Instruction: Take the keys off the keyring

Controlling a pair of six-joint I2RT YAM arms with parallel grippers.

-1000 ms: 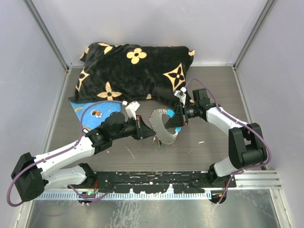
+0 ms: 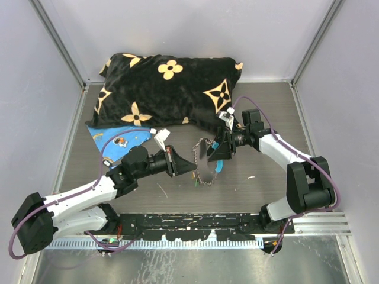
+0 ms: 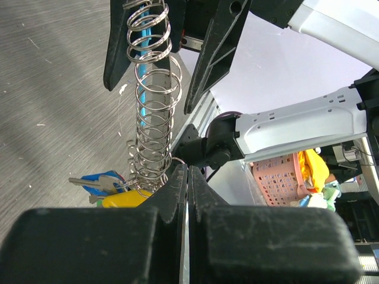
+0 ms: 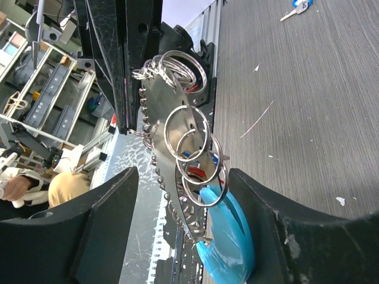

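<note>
The keyring (image 2: 205, 161) is a ringed metal plate with blue handle, upright between the grippers. My right gripper (image 2: 220, 151) is open around it, the blue handle (image 4: 228, 236) between its fingers. My left gripper is shut at its lower rings. In the left wrist view several keys (image 3: 103, 184) with blue and yellow heads hang from those rings. Whether a ring is between the left fingertips is hard to see.
A dark patterned cushion (image 2: 169, 89) lies at the back on a blue sheet (image 2: 103, 142). A loose key (image 4: 299, 9) lies on the floor. The front middle is clear.
The keyring plate has shifted and turned slightly to the right, standing narrower in the top view. My left gripper has moved a little right; the right arm slightly.
</note>
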